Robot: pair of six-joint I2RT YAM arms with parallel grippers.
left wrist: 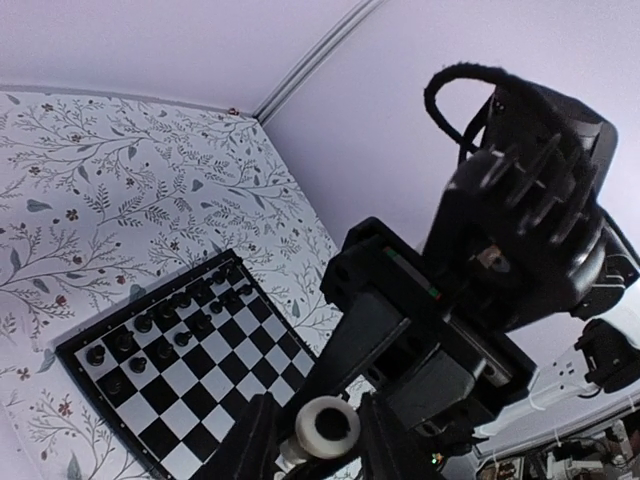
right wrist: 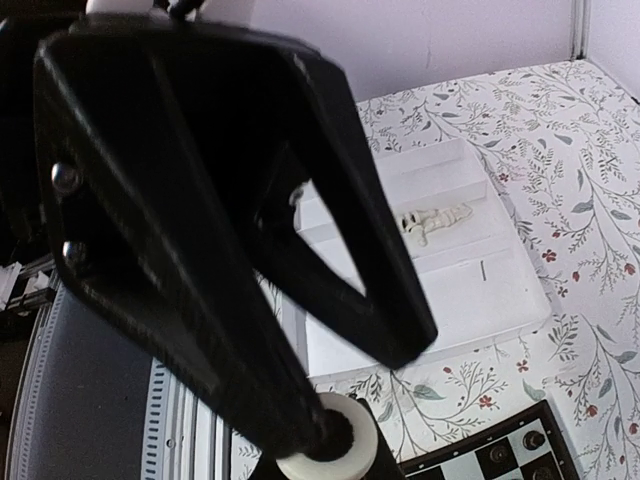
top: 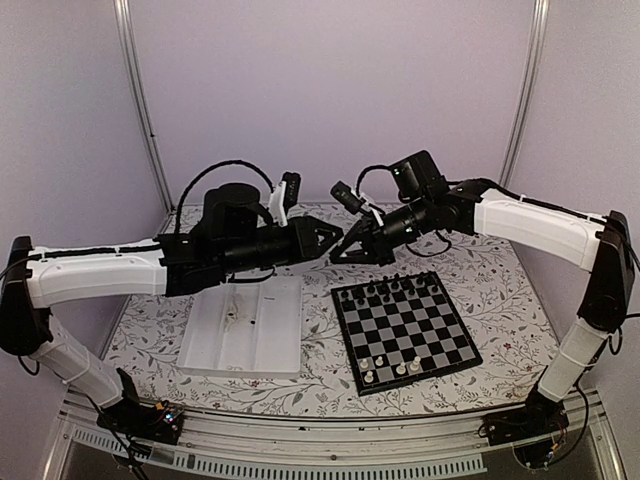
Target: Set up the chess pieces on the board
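Both grippers meet in the air above the back of the table, left gripper (top: pixel 318 238) and right gripper (top: pixel 350 245). Between them is a white chess piece, whose round base with a dark centre faces the left wrist camera; it also fills the bottom of the right wrist view (right wrist: pixel 325 450). My right gripper is shut on it. My left gripper's fingers are beside it, their opening unclear. The chessboard (top: pixel 408 335) holds dark pieces along its back rows and several white pieces at the front left.
A white divided tray (top: pixel 200 340) lies left of the board with more white pieces (right wrist: pixel 430 222) in it. The flowered table is clear around both. Side walls stand close at left and right.
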